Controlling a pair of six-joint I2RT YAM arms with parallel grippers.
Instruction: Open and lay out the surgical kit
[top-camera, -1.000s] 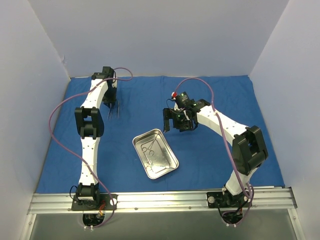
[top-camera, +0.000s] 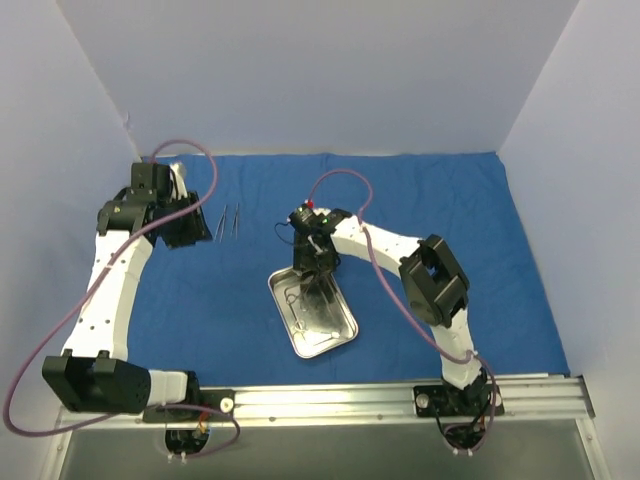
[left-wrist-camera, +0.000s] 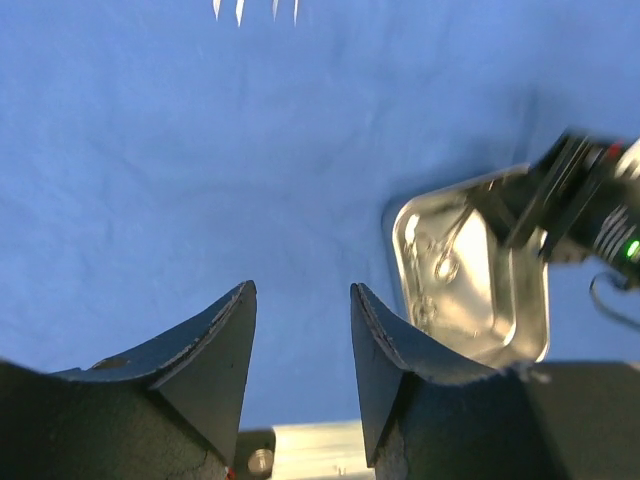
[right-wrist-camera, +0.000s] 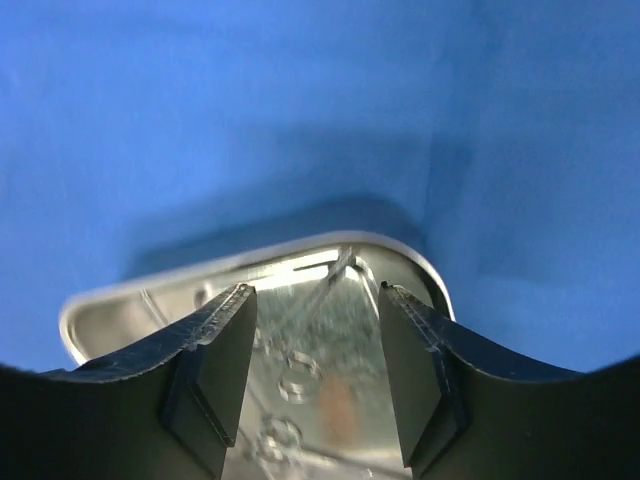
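Observation:
Two slim metal tweezers lie side by side on the blue cloth, the left tweezers (top-camera: 221, 222) and the right tweezers (top-camera: 236, 221); only their tips show in the left wrist view. Just to their left, my left gripper (top-camera: 187, 234) hovers, its fingers apart with nothing between them. The metal tray (top-camera: 346, 341) holds scissor-like instruments with ring handles. Over its far end is my right gripper, part-way open. In the right wrist view one instrument's tip (right-wrist-camera: 341, 264) shows in the gap between its fingers, not gripped; ring handles (right-wrist-camera: 298, 378) look blurred below.
Blue cloth (top-camera: 470, 290) lies free on the right and at the front left. A metal rail (top-camera: 320, 398) runs along the front edge, and walls rise at the back and both sides. The right forearm (top-camera: 375, 240) extends just beyond the tray.
My left arm has swung up and toward the front, away from the tweezers, which lie still. My right gripper has moved left and down over the tray's far end, its fingers closer together than before.

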